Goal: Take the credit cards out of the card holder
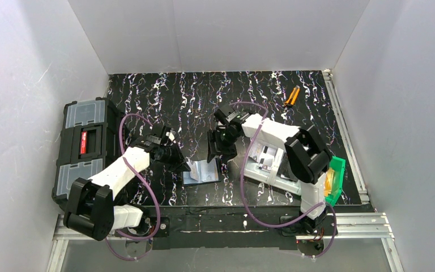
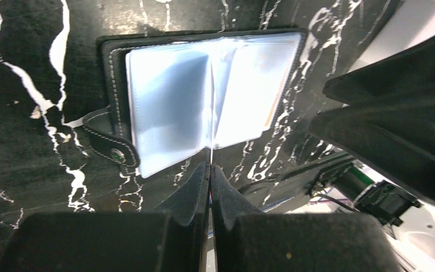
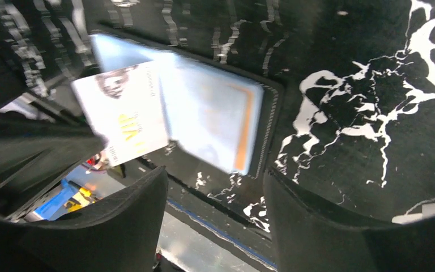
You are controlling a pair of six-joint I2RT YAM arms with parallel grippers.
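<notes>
A black card holder lies open near the front of the table, showing translucent sleeves; its black rim shows in the right wrist view. My left gripper is shut, with a thin pale card or sleeve edge rising from between its fingertips above the holder. In the right wrist view that appears as a printed card beside the dark left fingers. My right gripper stands part open above and right of the holder, nothing visible between its fingers.
A toolbox fills the left side. At right are white trays and a green bin. An orange cutter lies at back right. The back middle is clear.
</notes>
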